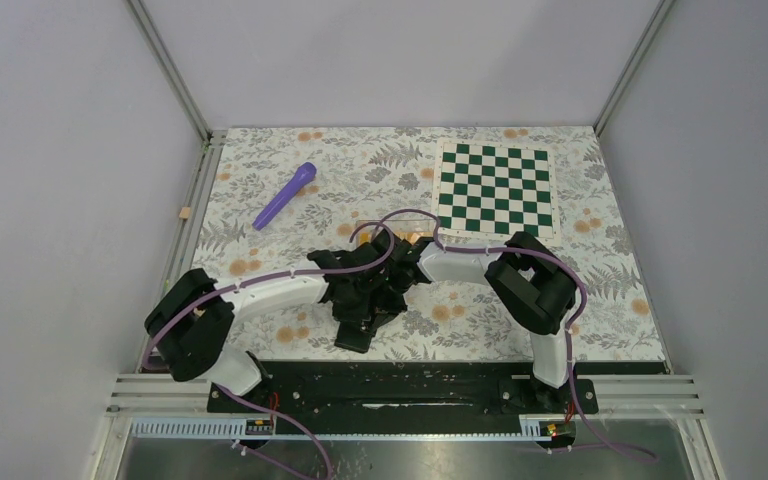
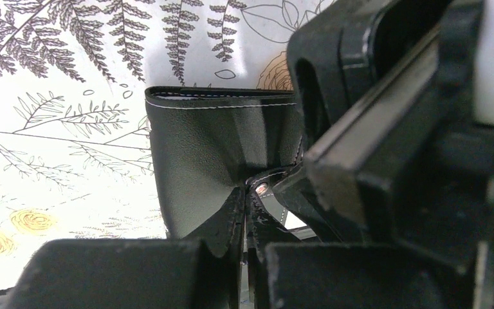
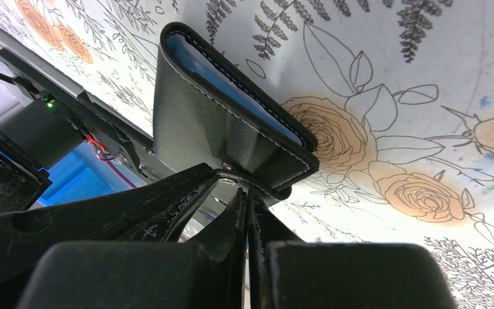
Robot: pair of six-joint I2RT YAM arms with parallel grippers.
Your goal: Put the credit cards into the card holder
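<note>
The black card holder lies partly covered by both grippers near the table's front edge. Its snap strap, with a metal stud, bends up from the flap. My left gripper is shut at the strap's edge, nothing visible between its fingers. From the other side, my right gripper is shut with its tips against the strap; whether a thin edge sits between them cannot be made out. Something blue shows inside the holder's open top. No loose credit card can be made out.
Behind the arms stands a clear tray, partly hidden. A purple microphone-shaped object lies at the back left, and a green-and-white checkered board at the back right. Both arms crowd close together over the holder.
</note>
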